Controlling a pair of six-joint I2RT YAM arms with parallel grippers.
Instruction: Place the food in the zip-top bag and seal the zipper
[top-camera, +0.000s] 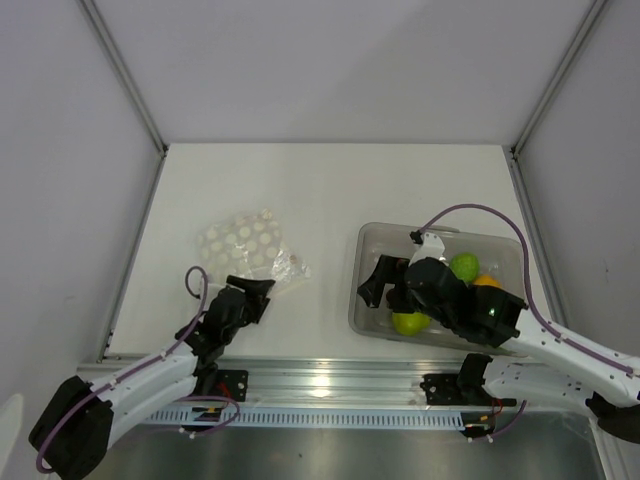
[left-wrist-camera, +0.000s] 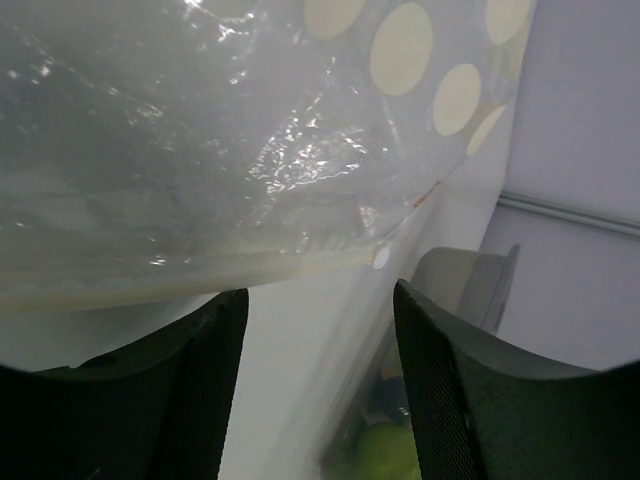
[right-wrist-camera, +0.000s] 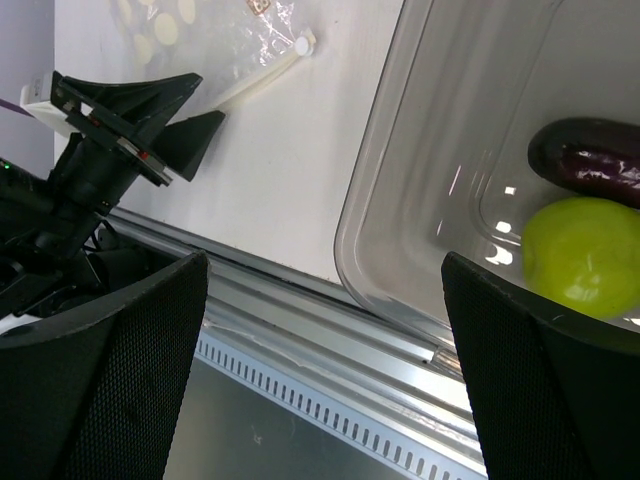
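Note:
A clear zip top bag with pale dots (top-camera: 247, 245) lies flat on the left of the white table. Its slider end (right-wrist-camera: 304, 46) points toward the middle. At the bag's near edge is my left gripper (top-camera: 262, 296), its fingers part open; in the left wrist view the bag's zipper edge (left-wrist-camera: 250, 268) runs just beyond the fingertips, with nothing between them. My right gripper (top-camera: 380, 282) hangs open and empty over the left part of the grey bin (top-camera: 362, 265). Inside the bin are a green-yellow fruit (right-wrist-camera: 582, 256) and a dark purple eggplant-like item (right-wrist-camera: 590, 158).
A green round item (top-camera: 464, 266) and an orange one (top-camera: 487, 281) also sit in the bin, partly behind the right arm. Bare table (top-camera: 320, 200) lies between bag and bin and behind them. A metal rail (top-camera: 320, 375) runs along the front edge.

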